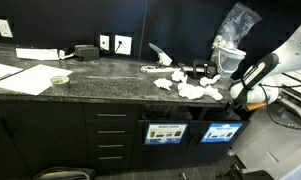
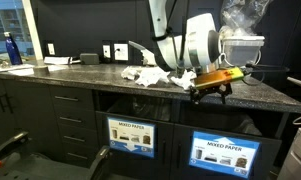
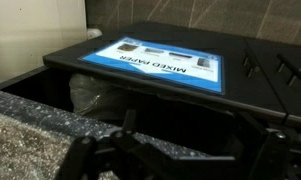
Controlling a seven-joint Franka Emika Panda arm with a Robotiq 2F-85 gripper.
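My gripper (image 2: 198, 97) is at the counter's front edge, above the right-hand bin front with its blue-and-white "MIXED PAPER" sign (image 2: 223, 152). In the wrist view the gripper stands open at the bottom, dark against dark, with nothing seen between its fingers. Beyond it is an open-topped bin space with a clear plastic liner (image 3: 95, 97), and the sign (image 3: 155, 62) appears upside down. Crumpled white papers (image 1: 190, 90) lie on the dark speckled countertop (image 1: 110, 80), left of the gripper.
A clear plastic-bagged container (image 1: 230, 58) stands at the counter's back right. Farther left are a tape roll (image 1: 60, 81), flat white sheets (image 1: 32, 79) and a black box (image 1: 87, 52). A second signed bin front (image 2: 131, 136) is to the left.
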